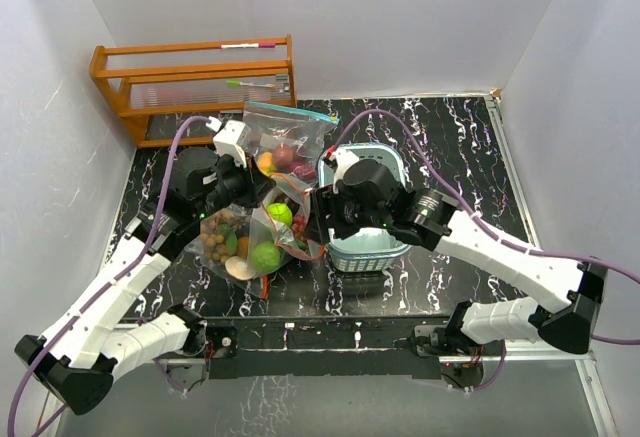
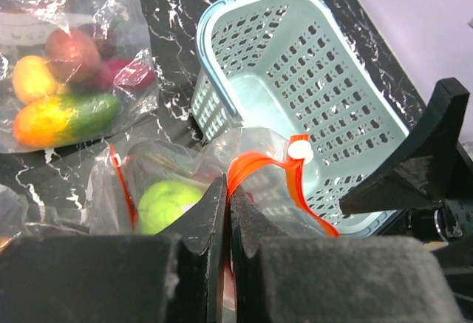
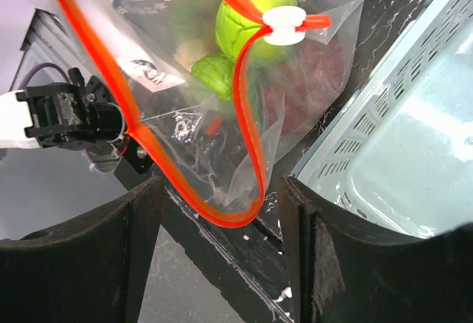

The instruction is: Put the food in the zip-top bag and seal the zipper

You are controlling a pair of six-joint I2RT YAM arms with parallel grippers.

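Note:
A clear zip bag (image 1: 258,232) with an orange zipper gapes between my grippers, holding a green apple-like fruit (image 2: 168,206), other green food (image 3: 214,75) and some red food. My left gripper is shut on the orange zipper edge (image 2: 247,162) at one side of the mouth. A white slider (image 3: 284,26) sits on the zipper. Around the opposite corner of the mouth, my right gripper stands open; the orange rim (image 3: 235,218) runs across the gap between its fingers, unclamped. In the top view both fingertips are partly hidden.
A pale blue basket (image 1: 375,261), seemingly empty, stands right beside the bag and my right gripper. Behind lies another filled bag (image 1: 285,122) with a blue zipper. A wooden rack (image 1: 190,91) is at back left. Marble table is free at right.

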